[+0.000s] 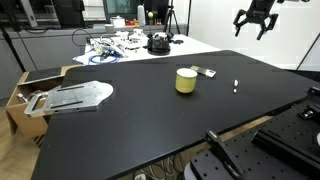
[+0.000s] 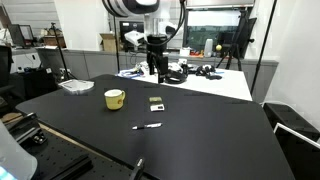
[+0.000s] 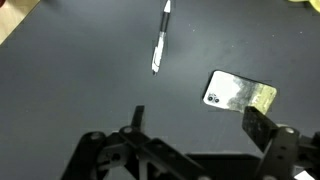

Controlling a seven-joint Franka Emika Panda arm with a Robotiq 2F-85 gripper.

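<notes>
My gripper (image 1: pixel 253 31) hangs high over the right side of the dark table, its fingers wide open and empty. In the wrist view a black-and-white pen (image 3: pixel 161 40) lies flat on the tabletop, ahead of the gripper. A phone-like rectangle (image 3: pixel 239 93), white at one end and yellowish at the other, lies nearer the right finger (image 3: pixel 261 128), well below it. The yellow cup (image 1: pixel 186 80) stands upright near the table's middle. Only an edge of that cup shows at the wrist view's top right corner. Nothing touches the gripper.
A silver-grey slotted metal plate (image 1: pixel 78 97) sits at the far left of the table in exterior view 1. Cables and equipment (image 1: pixel 120 48) clutter a white surface behind. Much of the dark table (image 2: pixel 215 135) is bare.
</notes>
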